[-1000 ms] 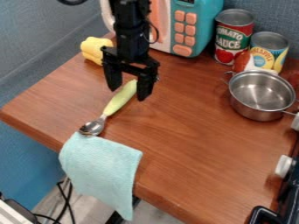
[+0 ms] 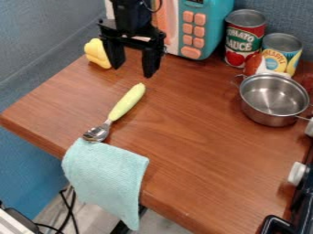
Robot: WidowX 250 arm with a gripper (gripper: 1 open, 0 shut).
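Note:
The black gripper (image 2: 130, 57) hangs at the top left over the wooden table, open, with nothing seen between its fingers. Below it lies a spoon with a pale yellow-green handle (image 2: 127, 102) and a metal bowl end (image 2: 95, 133). A light blue cloth (image 2: 106, 174) drapes over the front edge of the table (image 2: 196, 155). A yellow object (image 2: 95, 52) sits behind the gripper at the left.
A teal toy microwave (image 2: 199, 23) stands at the back, with two cans (image 2: 243, 37) (image 2: 280, 53) to its right. A steel pot (image 2: 274, 99) is at the right, black appliances at the lower right edge. The table's middle is clear.
The gripper has risen and moved slightly back, away from above the spoon's handle. The objects on the table have not visibly moved.

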